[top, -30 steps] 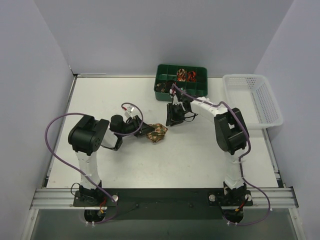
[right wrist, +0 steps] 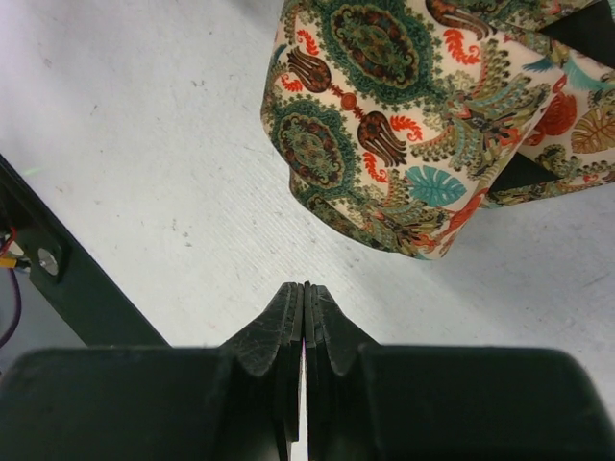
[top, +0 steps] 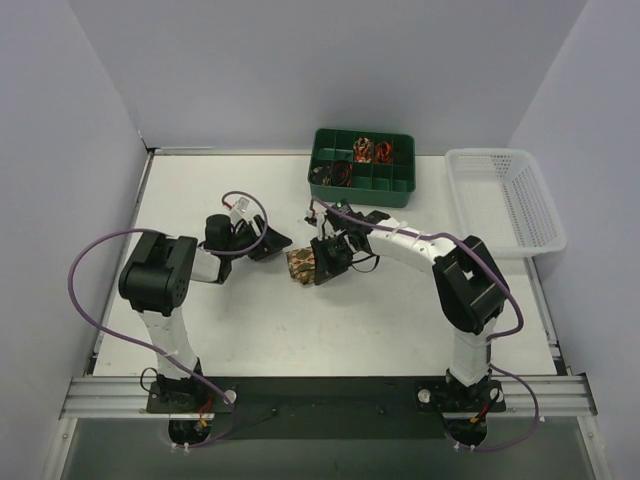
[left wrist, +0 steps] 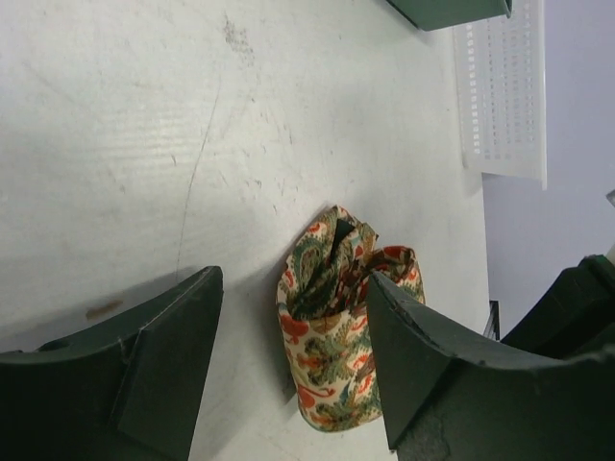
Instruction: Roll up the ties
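A patterned tie (top: pixel 302 266) in cream, green and red lies loosely folded on the white table between the two arms. In the left wrist view the folded tie (left wrist: pixel 332 370) stands as a loop on its edge, partly behind one finger. My left gripper is part open just left of it, with clear space between its fingertips. My right gripper is shut, nothing showing between its tips. In the right wrist view it hangs over bare table beside the tie (right wrist: pixel 384 134), apart from it in the picture; its height is unclear.
Behind the arms stands a green divided box (top: pixel 398 185) with rolled ties in several compartments. An empty white basket (top: pixel 500 200) sits at the right. The front of the table (top: pixel 300 335) is clear.
My left gripper has opened and drawn back left, off the tie. The right gripper has come left and toward the front, up to the tie. The tie has shifted slightly left.
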